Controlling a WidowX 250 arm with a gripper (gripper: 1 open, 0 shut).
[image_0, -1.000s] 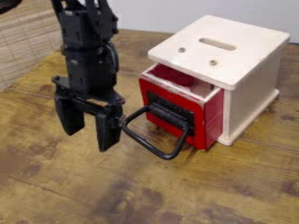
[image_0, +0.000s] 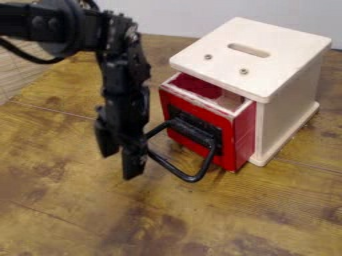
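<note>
A white wooden cabinet (image_0: 290, 108) holds a red drawer (image_0: 241, 131), pulled slightly out, with a black bar handle (image_0: 201, 172) looping forward from its front. My black gripper (image_0: 119, 150) hangs point-down just left of the handle, its fingers blurred. Whether it is open or shut is unclear, and I cannot tell whether it touches the handle.
The wooden table (image_0: 94, 215) is clear in front and at the left. A woven mat (image_0: 19, 70) lies at the upper left edge, behind the arm.
My arm and gripper have moved slightly rightward, toward the handle's left side. The cabinet and drawer look unchanged.
</note>
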